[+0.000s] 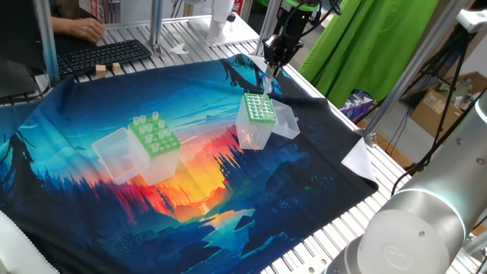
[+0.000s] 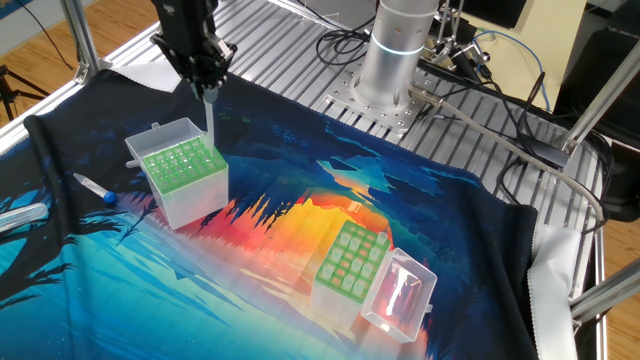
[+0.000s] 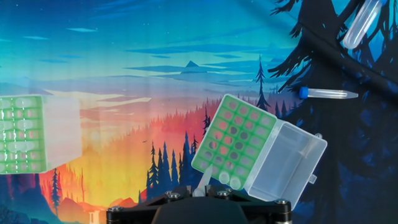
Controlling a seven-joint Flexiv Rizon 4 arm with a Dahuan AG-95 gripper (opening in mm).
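My gripper (image 2: 208, 88) is shut on a slender, translucent pipette tip (image 2: 210, 122), which points down. The tip's lower end is at the edge of the green-topped rack box (image 2: 188, 192); whether it sits in a hole cannot be told. In the wrist view this box's green grid (image 3: 234, 135) shows rows of holes, many apparently empty, with its clear lid (image 3: 287, 160) open beside it. A second green-topped box (image 1: 154, 144) holds several clear tips standing up from its grid, and its open lid (image 1: 120, 155) lies alongside.
A blue-capped tube (image 2: 95, 188) lies on the printed cloth near the first box. Another clear tube (image 3: 362, 25) is farther off. The cloth between the two boxes is clear. A keyboard (image 1: 103, 56) and a person's hand (image 1: 85, 30) are at the far left.
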